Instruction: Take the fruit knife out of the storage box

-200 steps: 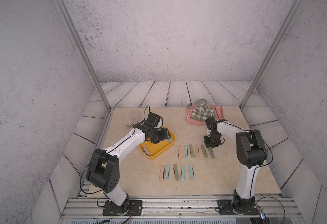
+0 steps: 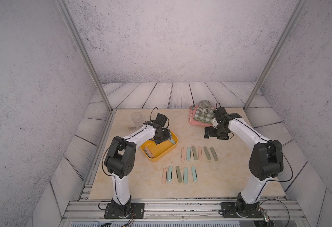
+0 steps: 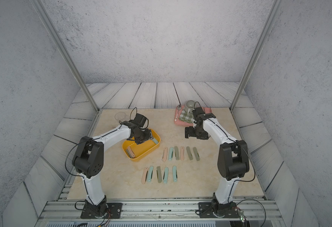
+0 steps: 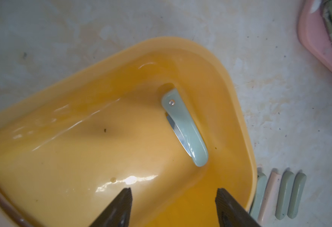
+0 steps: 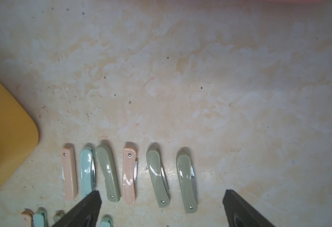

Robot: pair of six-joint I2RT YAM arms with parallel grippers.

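Note:
A pale green fruit knife [image 4: 186, 130] lies by the far right end of the yellow storage box [image 4: 226, 81], its blade edge showing along one side. My left gripper hangs over the box, open, its fingers apart and nothing between them; the knife is ahead of the fingertips, untouched. At the box's other end rests at least one pink knife [image 2: 148, 151]. My right gripper stands open and empty above the bare table, right of the box.
A row of several knives [image 2: 194, 153] lies right of the box, and a second row [image 2: 178, 174] sits nearer the front. A pink tray [image 2: 192, 121] with a checked cloth and a striped cup stands at the back right. Behind the left arm is a clear glass [image 2: 136, 118].
The right gripper has lifted away from the knife row and moved back toward the tray. The left forearm has swung and drawn up, while its gripper stays over the box.

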